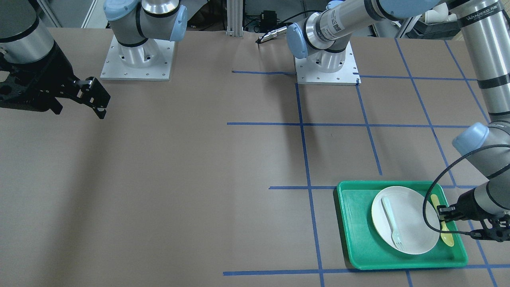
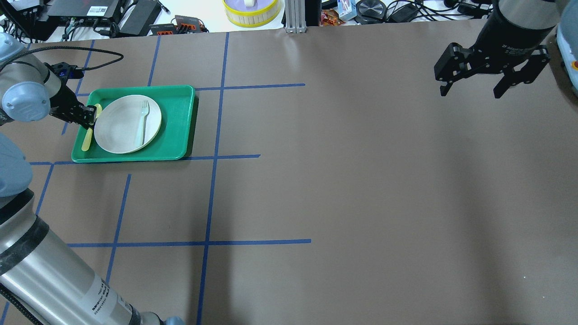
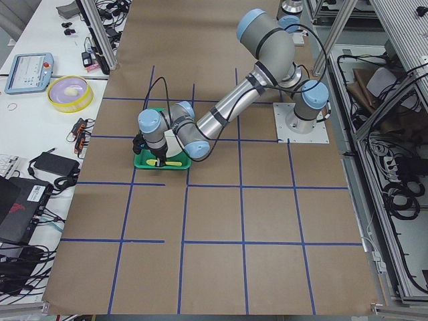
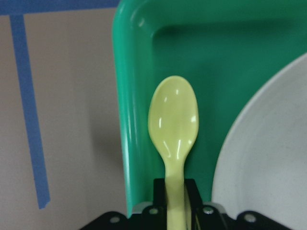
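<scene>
A green tray (image 1: pixel 358 225) holds a white plate (image 1: pixel 413 222) with a pale fork (image 1: pixel 389 215) on it. Beside the plate, at the tray's edge, lies a yellow spoon (image 4: pixel 173 120), its bowl inside the rim. My gripper is down at the tray, shut on the spoon's handle, which runs between the fingers in the left wrist view. In the top view my gripper (image 2: pixel 92 116) partly hides the spoon.
Bare table with blue tape lines (image 1: pixel 305 148) surrounds the tray. A second black gripper (image 1: pixel 81 95) hangs at the far left of the front view. Cables and equipment (image 2: pixel 173 27) sit beyond the table edge.
</scene>
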